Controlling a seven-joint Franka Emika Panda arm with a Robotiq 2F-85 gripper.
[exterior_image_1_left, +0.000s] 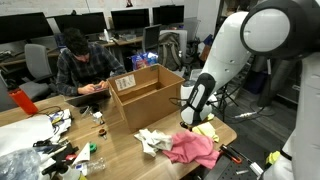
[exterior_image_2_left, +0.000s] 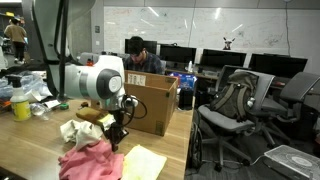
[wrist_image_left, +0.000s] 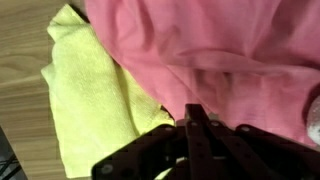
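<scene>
A pink cloth (exterior_image_1_left: 190, 149) lies crumpled near the front edge of the table. Beside it, a yellow cloth (exterior_image_2_left: 146, 163) is spread on the wood, partly overlapped by the pink one in the wrist view. A whitish cloth (exterior_image_1_left: 153, 140) sits bunched on the pink cloth's other side; a bit of it shows at the wrist view's right edge. Over the border of pink and yellow, my gripper is shut, fingertips against the pink fabric in that view. Whether a fold is pinched between them cannot be made out.
Behind the cloths stands a large open cardboard box (exterior_image_1_left: 147, 95). Tools and small items clutter the table's left side, with a red bottle (exterior_image_1_left: 24, 101) there. A person (exterior_image_1_left: 86, 66) sits at the far side. Bare wood (exterior_image_1_left: 122, 150) lies left of the cloths.
</scene>
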